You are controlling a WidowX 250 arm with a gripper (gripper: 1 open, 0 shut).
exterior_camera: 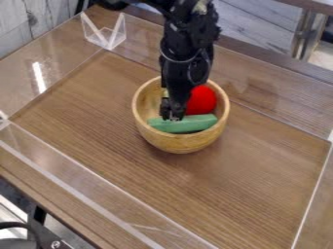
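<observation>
A wooden bowl (182, 141) sits in the middle of the table, holding a red round object (202, 97) at its right and a green elongated object (192, 124) toward its front. The black gripper (173, 103) reaches down from the top into the left part of the bowl, left of the red object and above the green one. Whether its fingers hold anything is hidden or too dark to tell.
A clear plastic item (104, 29) stands at the back left by the table's edge. The wooden table (92, 146) is bare around the bowl. A dark round part (16, 233) shows at the bottom left corner.
</observation>
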